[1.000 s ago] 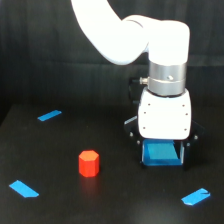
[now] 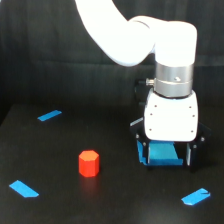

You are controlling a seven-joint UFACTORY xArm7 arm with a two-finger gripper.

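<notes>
My white gripper [image 2: 166, 154] points down at the right of the camera view, low over the dark table. Directly beneath its hand is a blue block [image 2: 162, 151], its upper part hidden by the hand. Dark finger parts stand at both sides of the block and overlap it. Whether they press on it or stand clear of it is too small to tell. A red six-sided block [image 2: 89, 163] rests by itself on the table, left of the gripper.
Flat blue pieces lie around: one at the back left [image 2: 50, 115], one at the front left [image 2: 24, 189] and one at the front right [image 2: 196, 197]. Bare dark table [image 2: 110, 205] stretches across the front middle.
The gripper has shifted a little to the right and slightly lower, and its fingers now cover parts of the blue block's sides. The red block and the flat blue pieces stay where they were.
</notes>
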